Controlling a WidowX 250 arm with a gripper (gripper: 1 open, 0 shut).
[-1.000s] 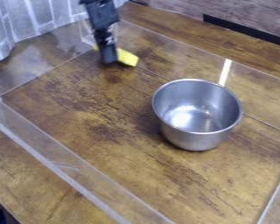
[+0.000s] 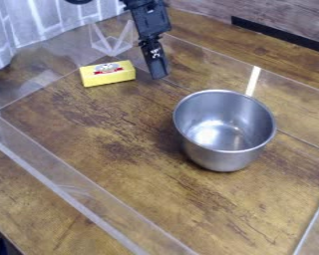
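Observation:
A yellow box (image 2: 107, 73) with a red and white label lies on the wooden table at the upper left. My dark gripper (image 2: 156, 67) is just to its right and a little higher in the view, apart from it, and looks shut with nothing visible between its fingers. A steel bowl (image 2: 223, 129) stands at the right of the table, empty.
The wooden table (image 2: 96, 169) is clear in the front and middle. Clear panels border it at the left and right, and a white curtain (image 2: 23, 25) hangs at the back left.
Since a second ago the yellow box has moved left and now lies apart from my gripper, which has moved to the right of it.

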